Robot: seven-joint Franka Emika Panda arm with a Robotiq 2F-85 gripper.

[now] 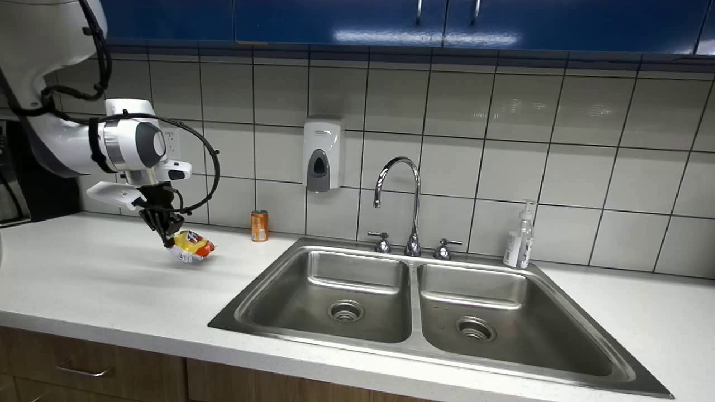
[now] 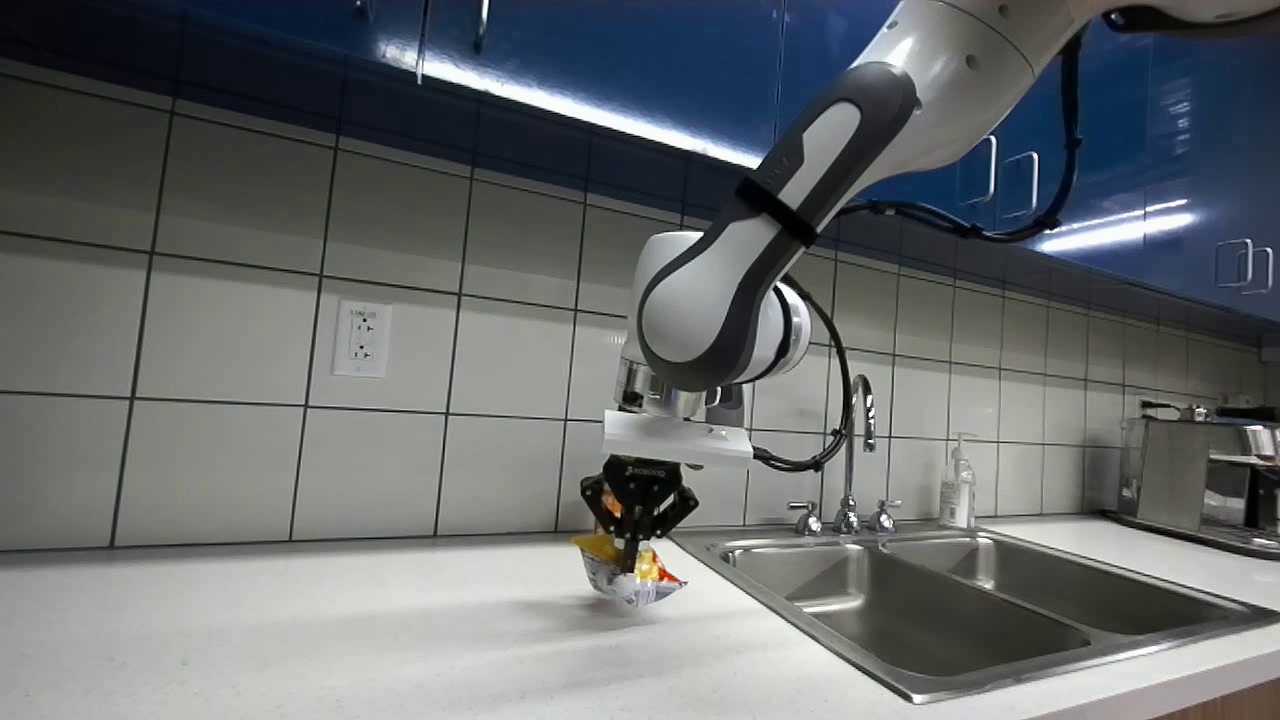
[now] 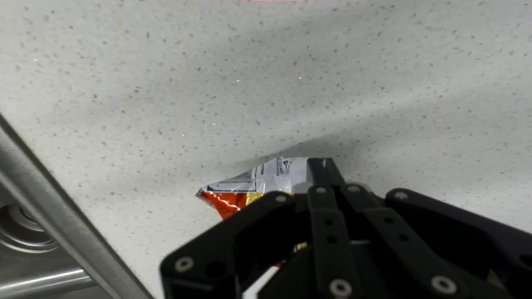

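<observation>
A small crinkled snack bag (image 1: pixel 192 245), yellow, red and silver-white, hangs just over the white counter left of the sink. My gripper (image 1: pixel 168 244) is shut on it, fingers pointing down. In exterior view 2 the bag (image 2: pixel 644 586) spreads out on both sides of the gripper (image 2: pixel 630 564). The wrist view shows the closed fingers (image 3: pixel 320 169) pinching the thin wrapper (image 3: pixel 279 172), whose red corner points left; the black linkage hides much of the rest. Whether the bag's lower edge touches the counter is hard to tell.
An orange can (image 1: pixel 259 226) stands by the tiled wall, right of the bag. Farther right are the double sink (image 1: pixel 414 295), its faucet (image 1: pixel 414 201) and a soap bottle (image 1: pixel 520 238). The counter's left part (image 2: pixel 300 636) is clear.
</observation>
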